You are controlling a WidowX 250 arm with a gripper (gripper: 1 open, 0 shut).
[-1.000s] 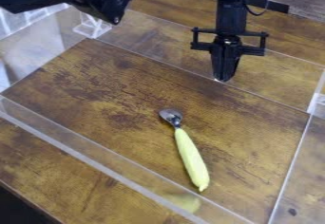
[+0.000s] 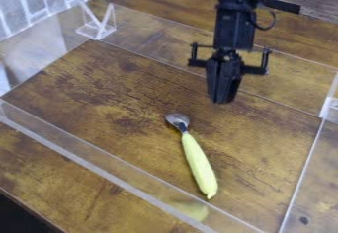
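Observation:
My gripper [image 2: 224, 91] hangs from the black arm at the upper centre of the camera view, its fingers shut with nothing visible between them. Below it and a little to the left, apart from it, a spoon-like utensil with a metal head [image 2: 180, 120] and a pale yellow handle [image 2: 200, 165] lies on the wooden surface, handle toward the front.
A clear-walled tray or enclosure surrounds the wooden work surface [image 2: 99, 94]. A white bracket-like piece [image 2: 99, 20] stands at the back left corner. The wooden surface around the utensil is otherwise clear.
My gripper has come down and forward in the view, slightly leftward, toward the utensil. The utensil has not moved.

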